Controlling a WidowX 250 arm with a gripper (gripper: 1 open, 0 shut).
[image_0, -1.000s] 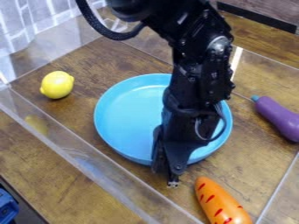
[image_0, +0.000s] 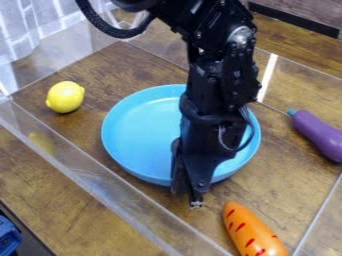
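Observation:
My black gripper (image_0: 193, 190) reaches down over the front rim of a blue round bowl (image_0: 136, 127), its fingertips low near the table just in front of the bowl. The fingers look shut, with nothing visible between them, though the arm hides part of the bowl behind it.
A yellow lemon (image_0: 66, 96) lies at the upper left. A purple eggplant (image_0: 318, 134) is at the right, and an orange carrot (image_0: 254, 233) at the lower right. Clear walls edge the wooden table (image_0: 74, 170). A blue object (image_0: 6, 240) shows at the lower left corner.
The arm and gripper have shifted very slightly, and the bowl appears moved a little to the left. The other objects look the same.

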